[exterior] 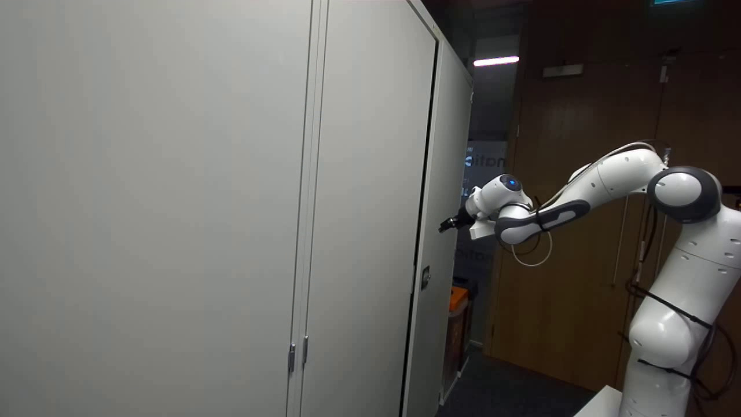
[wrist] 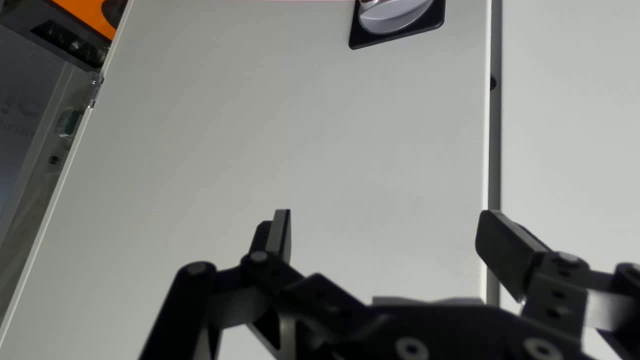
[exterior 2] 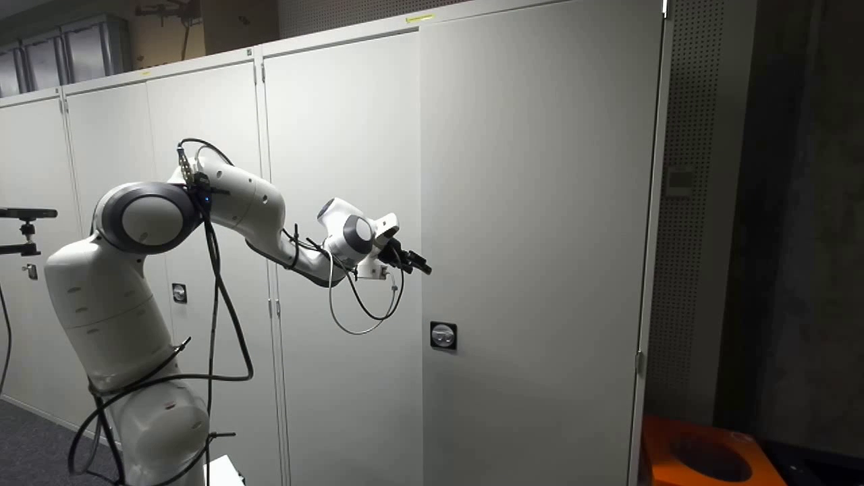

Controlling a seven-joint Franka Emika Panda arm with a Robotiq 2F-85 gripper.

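A tall grey cabinet door [exterior 2: 543, 194] stands slightly ajar; a dark gap runs along its free edge in the wrist view. Its silver latch handle [exterior 2: 443, 335] on a black plate sits low near that edge, and the same latch handle [wrist: 396, 13] shows at the top of the wrist view, partly cut off. My gripper is open with nothing between its black fingers. In exterior view 2 the gripper [exterior 2: 427, 266] is above the latch, near the door's edge. Whether it touches the door cannot be told.
The neighbouring cabinet door [exterior 2: 348, 146] lies beside the gap. An orange-topped bin [exterior 2: 688, 453] stands past the cabinet's far side. Loose cables [exterior 2: 364, 320] hang below the wrist. The space in front of the doors looks clear.
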